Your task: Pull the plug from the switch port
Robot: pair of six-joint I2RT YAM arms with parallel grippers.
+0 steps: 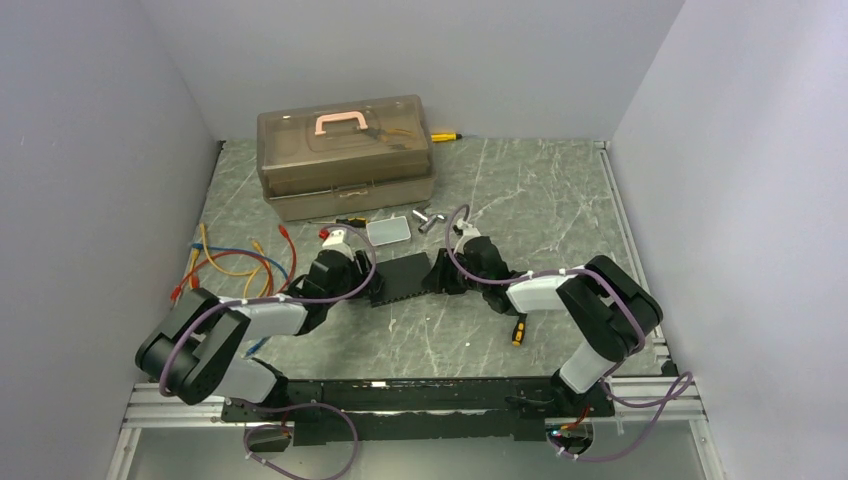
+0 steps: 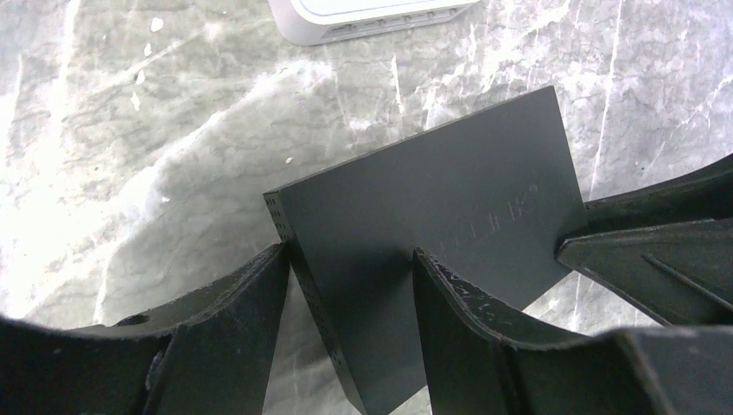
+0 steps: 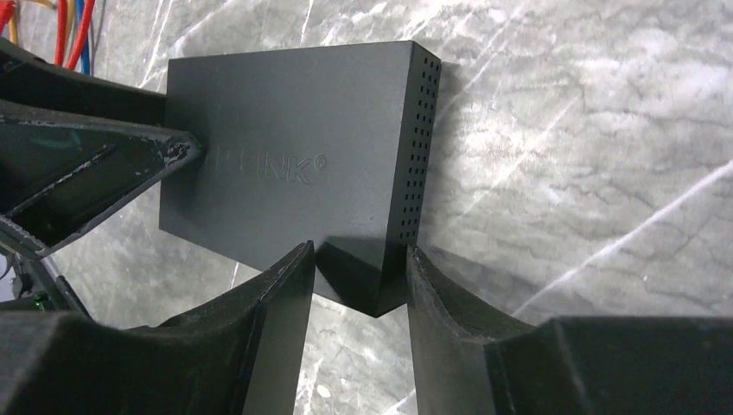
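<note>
A flat black switch [image 1: 404, 274] lies on the table between my two hands. At its left end my left gripper [image 1: 373, 281] is shut on the box, and at the opposite end my right gripper [image 1: 433, 279] is shut on it too. In the left wrist view the switch [image 2: 432, 199] shows a vented side wall, one corner between the fingers. The right wrist view gives the switch [image 3: 294, 147] with raised lettering on top and a near corner between the fingers. No port or plug is visible on the sides in view.
Red, yellow and blue cables [image 1: 268, 275] lie at the left. A white box [image 1: 388, 231] sits just behind the switch, metal connectors [image 1: 428, 219] beside it. A toolbox [image 1: 345, 165] stands at the back; a screwdriver [image 1: 519, 331] lies by the right arm.
</note>
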